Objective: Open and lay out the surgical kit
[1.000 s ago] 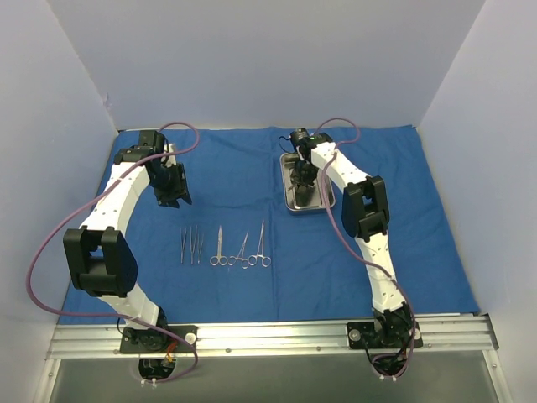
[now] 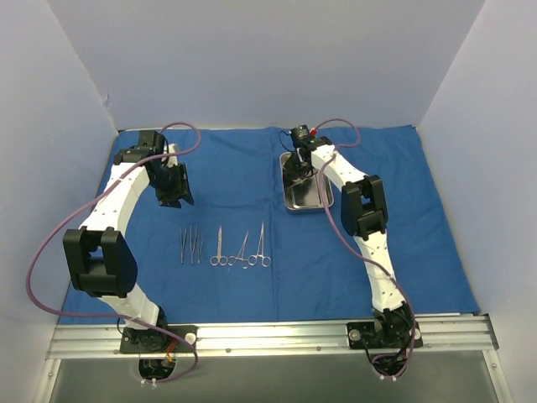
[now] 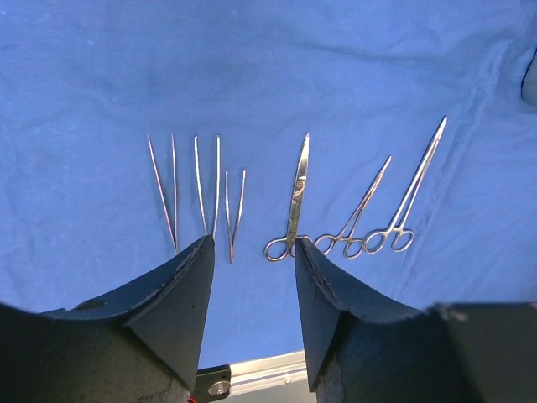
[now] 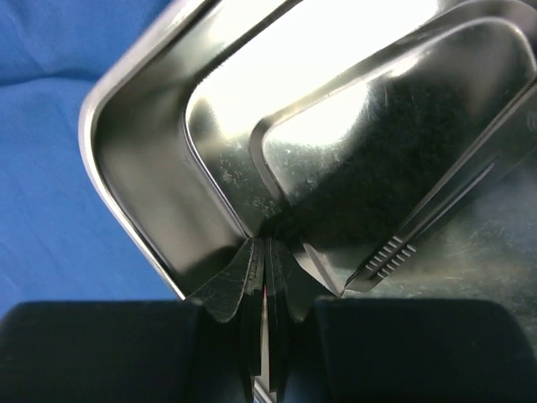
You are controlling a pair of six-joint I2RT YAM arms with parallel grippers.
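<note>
Inside the steel tray (image 2: 304,207), my right gripper is shut, with nothing between its fingertips. A scalpel handle (image 4: 391,257) with a ribbed end lies in the tray to the right of those fingers in the right wrist view, outside them; part of it is in shadow. My left gripper hangs open and empty above the blue cloth. Laid out below it are several tweezers (image 3: 174,201), scissors (image 3: 299,189), a small clamp (image 3: 359,210) and a longer clamp (image 3: 416,183). In the top view, the right arm covers part of the tray.
Blue cloth (image 2: 369,277) spreads free to the right of the tray and in front of it. A bare stretch of cloth also lies between the left gripper and the tray. Grey walls (image 2: 277,59) close off the back and sides.
My right gripper, shut throughout, has shifted within the tray toward its far left part in the top view. The left arm stays nearly still.
</note>
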